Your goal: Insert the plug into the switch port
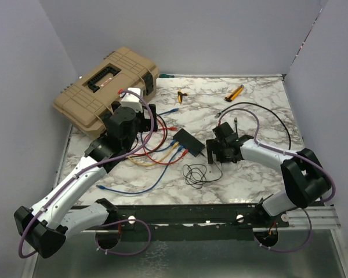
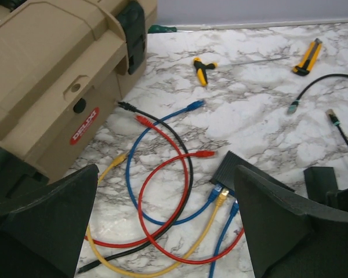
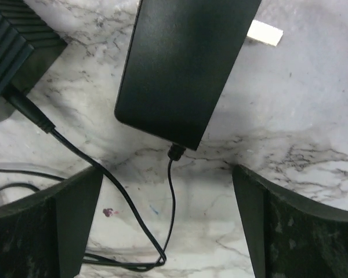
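Note:
The black switch (image 1: 188, 141) lies mid-table with blue, yellow and red plugs (image 2: 222, 194) at its front edge. My left gripper is raised over the left side, open, fingers empty. My right gripper is low, right of the switch, fingers apart over the thin black cables. In the right wrist view a black brick (image 3: 180, 69) has a thin cable at its end, and a ribbed black box (image 3: 17, 58) has a barrel lead.
A tan case (image 1: 98, 87) fills the back left. A yellow knife (image 1: 235, 92), a T-handled tool (image 1: 180, 95) and loose cables (image 1: 272, 116) lie behind. Bare marble shows at front right.

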